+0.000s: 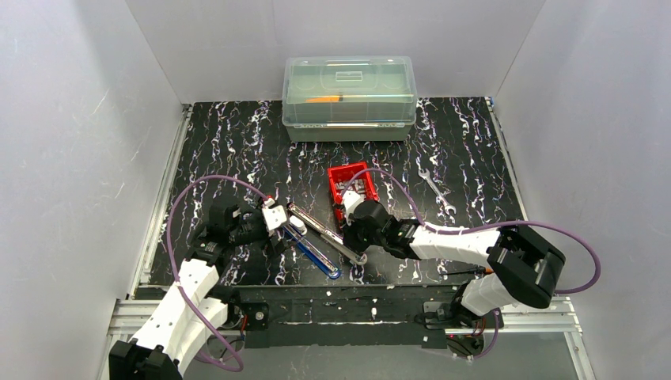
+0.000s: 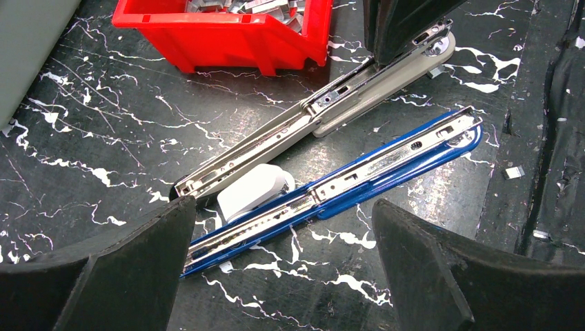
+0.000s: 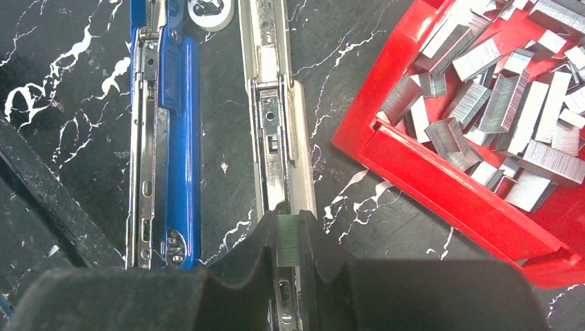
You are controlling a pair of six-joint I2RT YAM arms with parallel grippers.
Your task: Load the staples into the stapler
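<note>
The grey stapler lies opened out flat, with its metal staple channel facing up. Pinched in my right gripper is a short strip of staples, held at the front part of that channel. Alongside lies a blue stapler, also opened out. My left gripper is open, its fingers wide apart over the blue stapler's back end, with nothing gripped. Many staple strips fill the red bin beside the grey stapler.
A white rounded object sits between the staplers' back ends. Loose staple bits lie near the table's front edge. A wrench is at the right, a lidded toolbox at the back. The back left table is clear.
</note>
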